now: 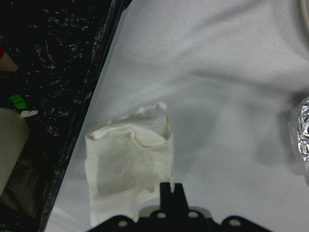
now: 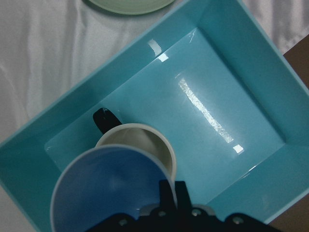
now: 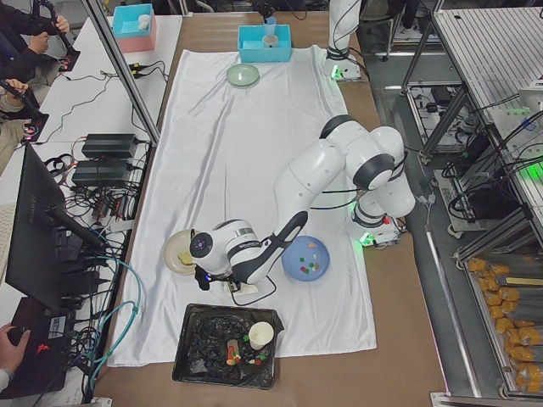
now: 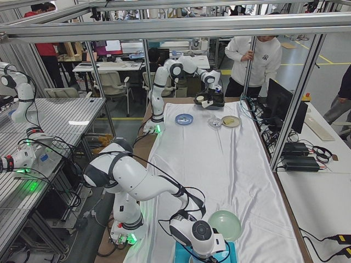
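In the left wrist view a folded white cloth (image 1: 128, 164) hangs from my left gripper beside the black lined tray (image 1: 53, 58). My left gripper is over its lower right part, fingertips together; cloth is between them. My right gripper is shut on the rim of a blue cup (image 2: 106, 183) held above a white mug (image 2: 147, 137) with a black handle, in a turquoise bin (image 2: 217, 67).
A foil object (image 1: 301, 133) lies right of the cloth. The beige plate (image 3: 174, 261) with food, blue plate (image 3: 305, 259) and green plate (image 3: 243, 74) rest on the white tablecloth. The table's middle is clear.
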